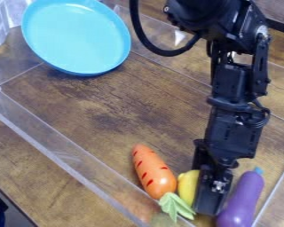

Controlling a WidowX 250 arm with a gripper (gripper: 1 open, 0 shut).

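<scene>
My black gripper [211,184] is lowered at the bottom right, over a yellow toy [187,184] that is mostly hidden behind it. Whether the fingers are closed on it I cannot tell. An orange toy carrot [154,171] with pale green leaves lies just left of the yellow piece, and a purple toy eggplant [241,202] lies right of the gripper.
A light blue plate [74,34] sits at the top left. The middle of the wooden surface [109,106] is bare. Clear strips or edges run diagonally along the lower left and at the right. A dark object lies at the bottom left corner.
</scene>
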